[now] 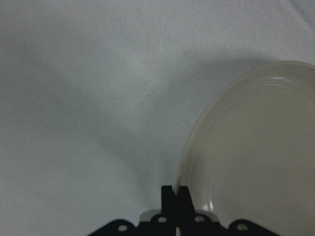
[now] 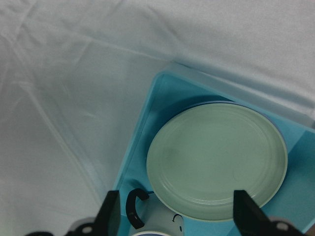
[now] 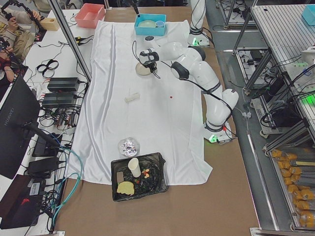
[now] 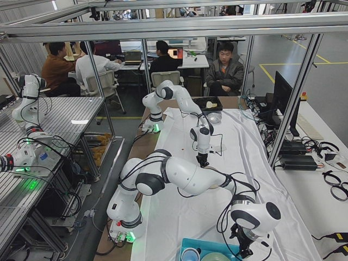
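A cream plate (image 3: pixel 142 71) lies near the middle-back of the white cloth, with my left gripper shut on its rim in the left wrist view. My right gripper is open above the blue bin (image 2: pixel 129 147), which holds a pale green plate (image 2: pixel 216 160) on a bluish one and a mug (image 2: pixel 157 221) with a black handle.
A black lined tray (image 3: pixel 153 178) with a white cup, a yellow item and scraps stands at the front. Behind it are a foil-filled bowl (image 3: pixel 129 147) and, farther back, a small pale strip (image 3: pixel 132 97). The cloth is otherwise mostly clear.
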